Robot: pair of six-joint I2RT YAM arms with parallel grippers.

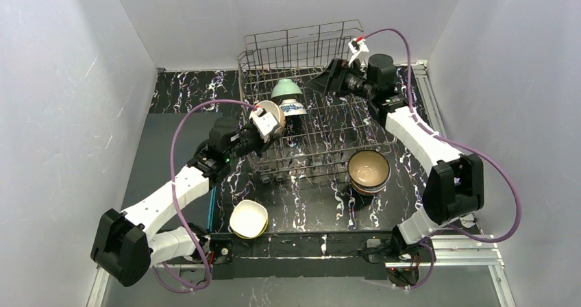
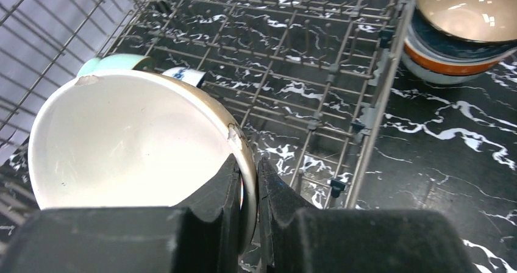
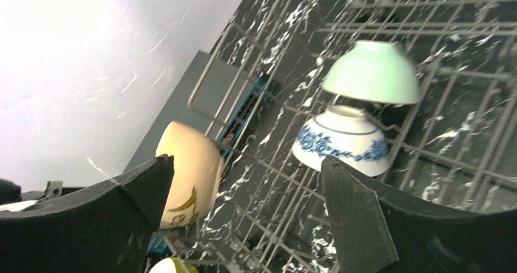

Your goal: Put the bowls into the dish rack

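My left gripper is shut on the rim of a tan bowl [image 2: 131,142] with a pale inside, tilted over the left part of the wire dish rack [image 1: 336,125]. In the right wrist view the same bowl [image 3: 190,172] shows its outer side. A green bowl [image 3: 373,73] and a blue-patterned white bowl [image 3: 342,139] lean in the rack, one in front of the other. Over the rack's right back part, my right gripper stands open with nothing between its fingers. In the top view the left gripper's tips are hidden behind its wrist.
Nested brown bowls [image 1: 368,170] stand in front of the rack at the right. Smaller square white bowls [image 1: 249,218] are stacked near the front edge. A grey board [image 1: 171,156] covers the left counter. The rack's right half is empty.
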